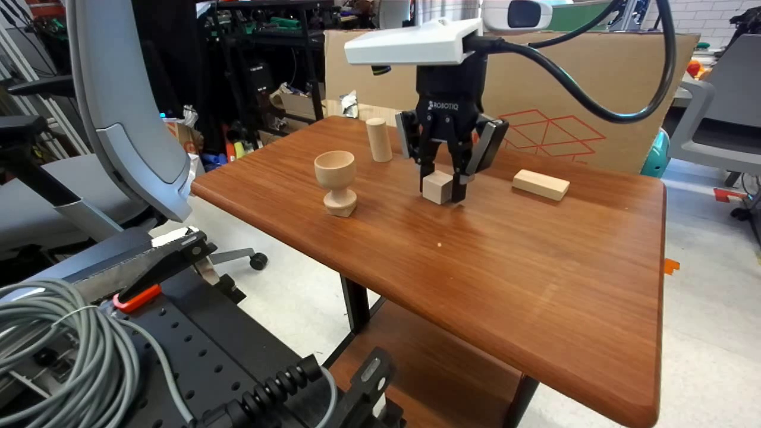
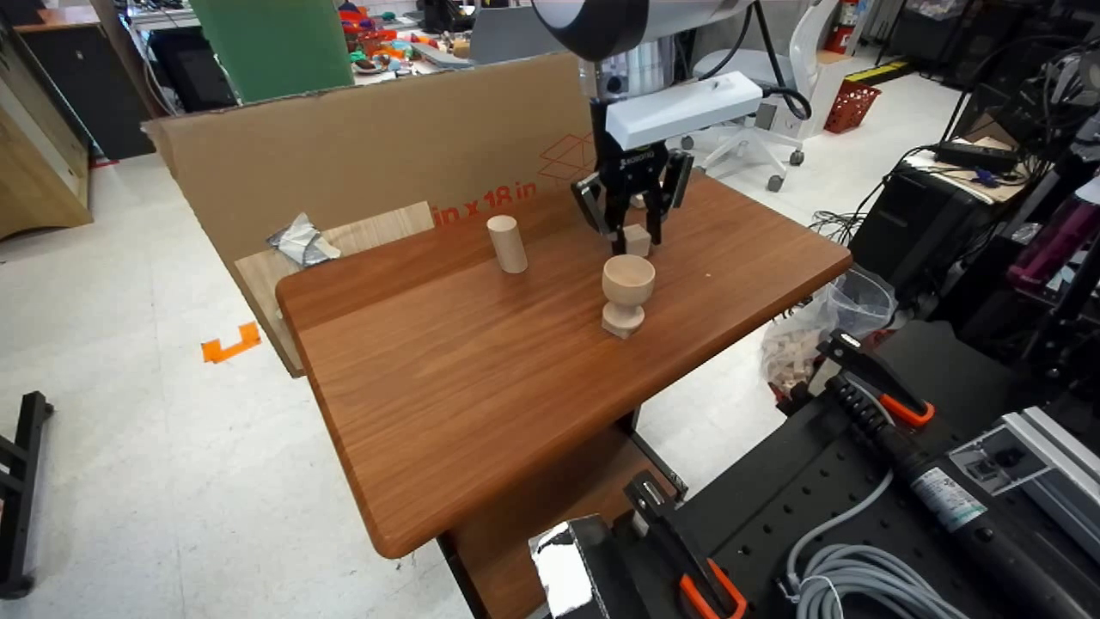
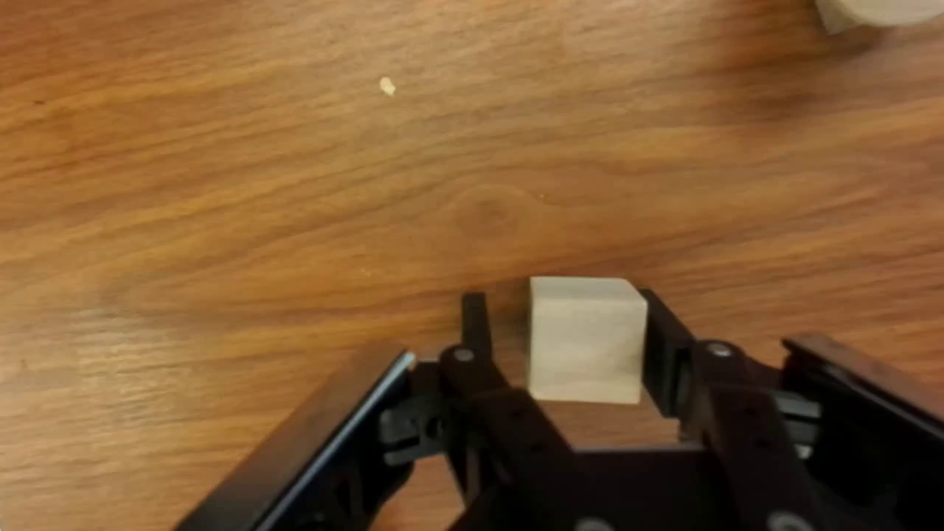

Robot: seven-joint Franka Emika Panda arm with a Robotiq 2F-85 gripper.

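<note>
A small pale wooden cube (image 1: 436,189) rests on the table, with my gripper (image 1: 442,186) lowered around it. The wrist view shows the cube (image 3: 588,349) between the two fingers. A strip of tabletop separates it from the left finger (image 3: 476,320), while the right finger (image 3: 665,349) appears to be against its side. The fingers are part open. In exterior view 2 the cube (image 2: 637,242) is partly covered by a finger and stands just behind the wooden goblet.
Left of the gripper in exterior view 1 stands a wooden goblet (image 1: 335,175), and farther back a wooden cylinder (image 1: 379,139). A flat rectangular block (image 1: 540,185) lies to the right. Cardboard (image 1: 592,93) walls off the back. The table's front right is clear.
</note>
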